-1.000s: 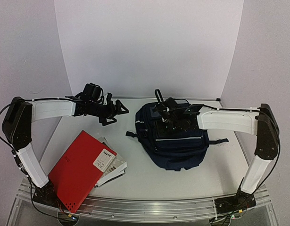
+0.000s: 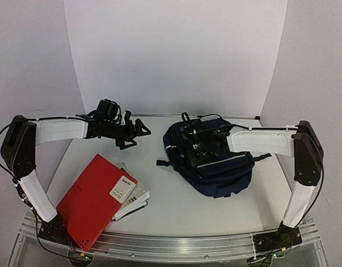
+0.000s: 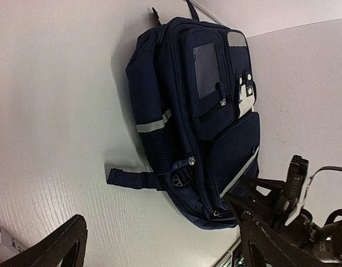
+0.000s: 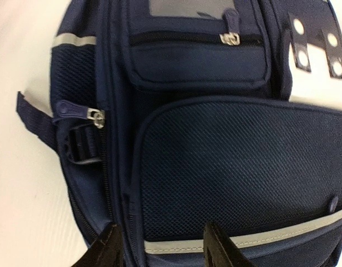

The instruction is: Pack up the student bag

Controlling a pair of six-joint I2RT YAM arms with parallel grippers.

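A dark blue student bag [image 2: 221, 181] lies on the right half of the table, its pocketed front facing up. It appears closed in the right wrist view, where a zipper pull [image 4: 76, 110] shows at its left side. Over the bag hangs my right gripper [image 2: 195, 154], open, its fingertips apart with only bag fabric below; contact cannot be judged. My left gripper [image 2: 138, 140] is held open and empty left of the bag. A red folder [image 2: 95, 200] lies at the front left, partly covering books or papers [image 2: 138, 199].
Bare table [image 2: 176, 214] separates the folder from the bag. A side strap [image 3: 134, 179] of the bag sticks out to the left. Walls stand behind and at both sides, and a metal rail [image 2: 176, 243] runs along the front edge.
The right gripper moved slightly left over the bag. The bag has shifted a little right and turned slightly. The left arm and folder stayed put.
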